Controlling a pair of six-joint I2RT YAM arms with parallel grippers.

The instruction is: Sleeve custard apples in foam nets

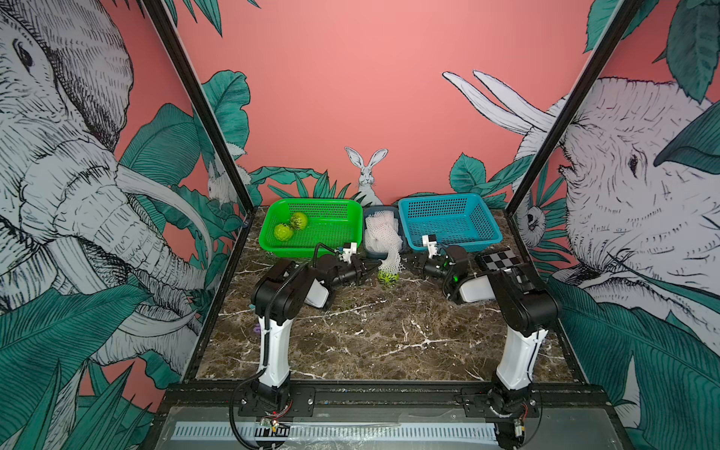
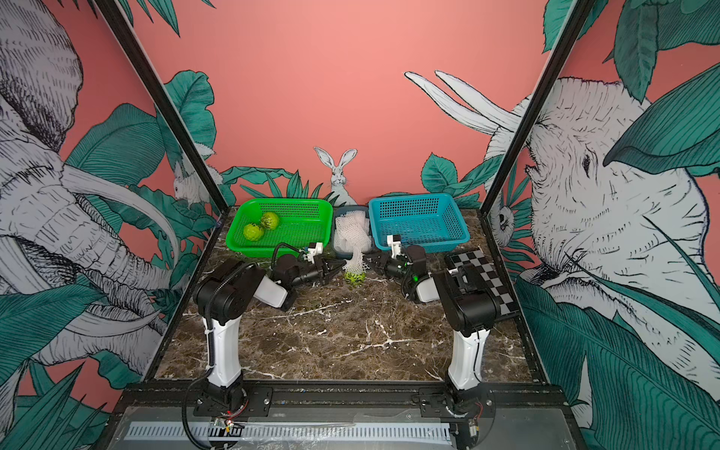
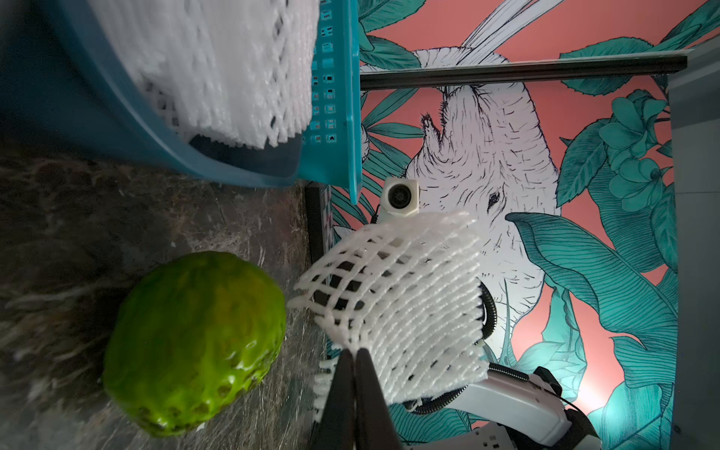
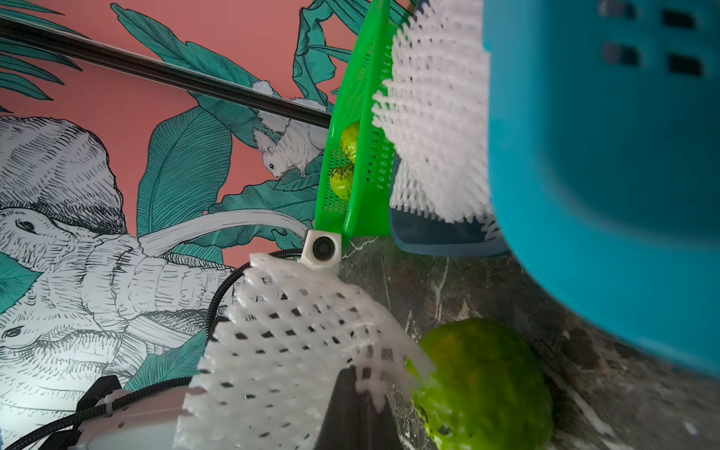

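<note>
A custard apple (image 1: 387,279) lies on the marble table below a white foam net (image 1: 390,262), held up between my two grippers. In the left wrist view the net (image 3: 397,300) is at my left gripper, whose fingers are together at its edge; the apple (image 3: 195,341) is beside it. In the right wrist view my right gripper is also shut at the net (image 4: 277,337), with the apple (image 4: 483,386) next to it. Whether each pinches the thin mesh is hard to tell.
Behind stand a green basket (image 1: 337,236) with two custard apples (image 1: 283,232), a grey bin with more nets (image 1: 381,225), and a blue basket (image 1: 450,217). A checkered board (image 1: 498,258) lies at right. The front table is clear.
</note>
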